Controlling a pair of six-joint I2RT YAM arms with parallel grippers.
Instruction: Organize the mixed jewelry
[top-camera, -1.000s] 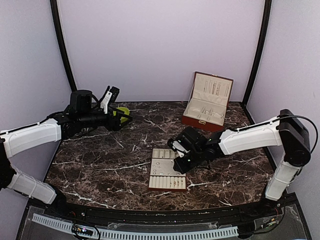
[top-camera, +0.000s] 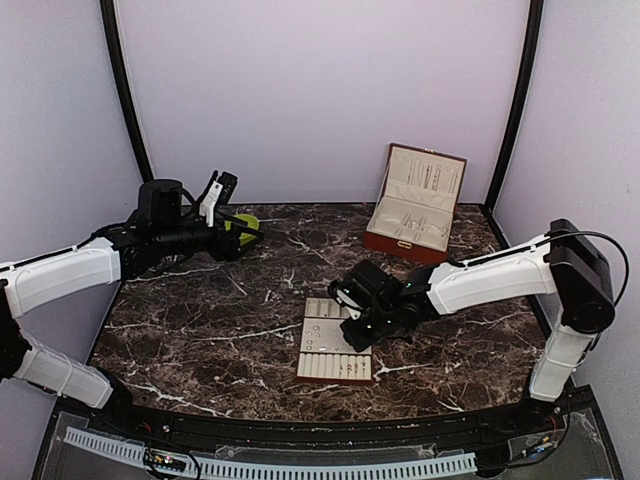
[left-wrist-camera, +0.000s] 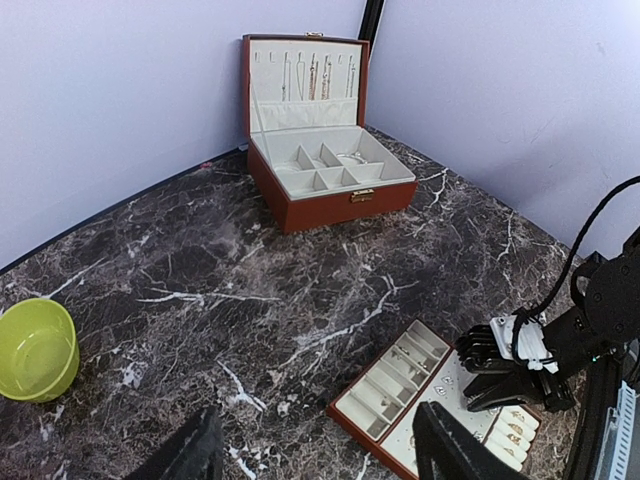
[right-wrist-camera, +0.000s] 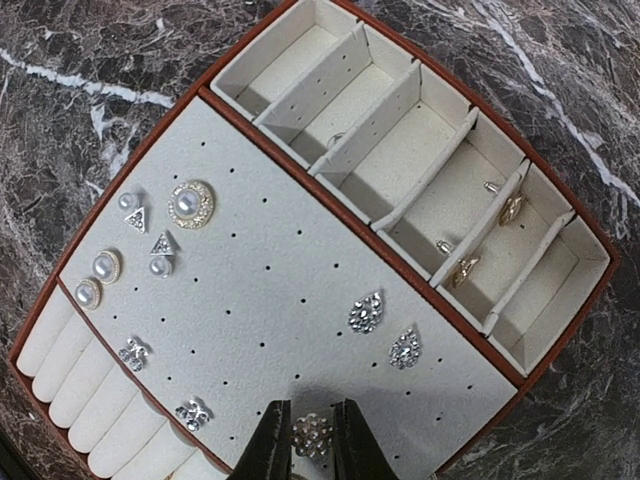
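My right gripper is over the white earring panel (right-wrist-camera: 240, 310) of the jewelry tray, shut on a sparkly clustered earring (right-wrist-camera: 312, 436). Pearl-and-gold earrings (right-wrist-camera: 189, 203), triangle-topped pearl earrings (right-wrist-camera: 162, 254), bow-shaped earrings (right-wrist-camera: 133, 353) and two teardrop earrings (right-wrist-camera: 366, 312) lie across that panel. Small gold pieces (right-wrist-camera: 465, 271) rest in the tray's divided compartments. Several rings (top-camera: 351, 368) stand in the slots along the tray's near side. Over the table's left part, my left gripper hangs open and empty.
A brown jewelry box (left-wrist-camera: 330, 212) stands open at the back right, necklaces (left-wrist-camera: 312, 78) hanging in its lid. On the left is a green bowl (left-wrist-camera: 38, 350). Marble table (top-camera: 200, 330) is bare left of the tray.
My right gripper has shifted slightly left and toward the near side over the earring panel. The left arm, tray and box look the same.
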